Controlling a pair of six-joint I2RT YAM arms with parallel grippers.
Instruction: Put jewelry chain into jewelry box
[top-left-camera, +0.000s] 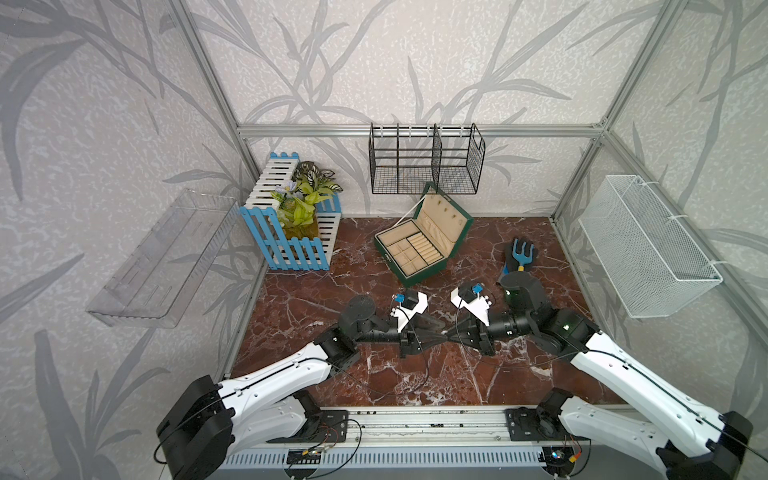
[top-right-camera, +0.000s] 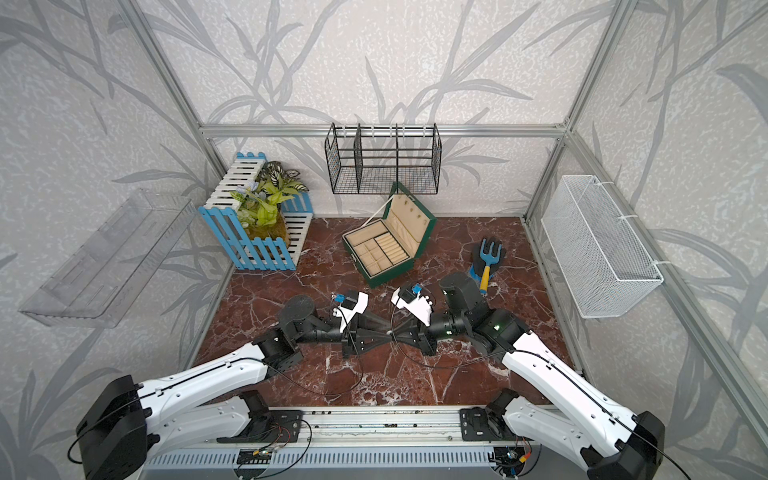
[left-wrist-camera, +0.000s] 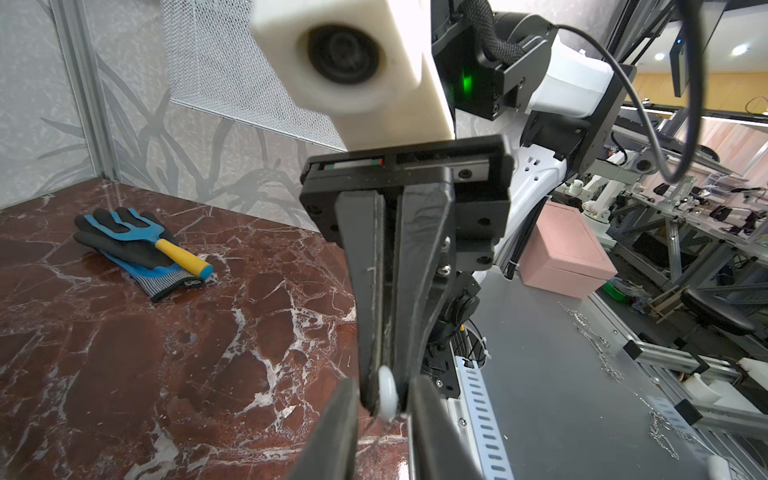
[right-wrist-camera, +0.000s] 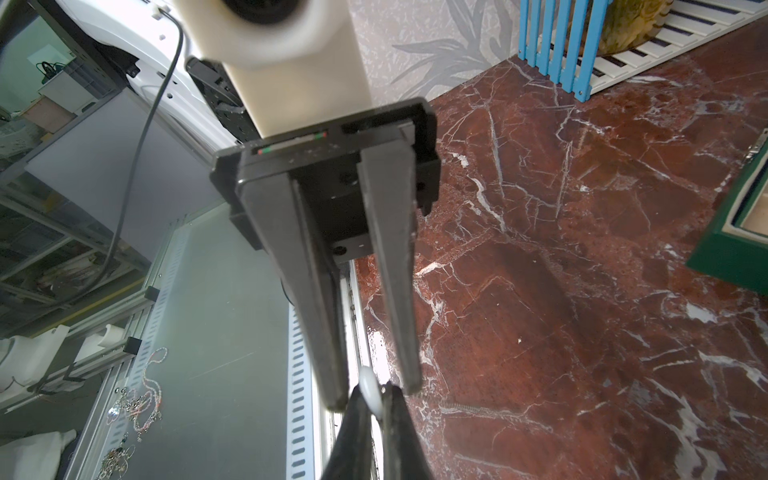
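Note:
My two grippers meet tip to tip above the marble table (top-left-camera: 400, 376). The right gripper (top-right-camera: 399, 334) is shut on a small white object (left-wrist-camera: 387, 392), possibly part of a chain; I cannot tell. The left gripper (top-right-camera: 382, 333) is part open around that same spot, its fingertips on either side of it in the right wrist view. Behind them the open green jewelry box (top-left-camera: 409, 249) stands with cream compartments. Silver chains (right-wrist-camera: 144, 400) lie on a grey surface below the table's front edge.
A blue-and-white planter (top-left-camera: 284, 240) stands back left, a black wire basket (top-left-camera: 425, 180) hangs on the back wall, a clear plastic basket hangs on the left wall and a white one on the right. A glove with a blue hand fork (top-right-camera: 487, 254) lies at the right. The table's front middle is clear.

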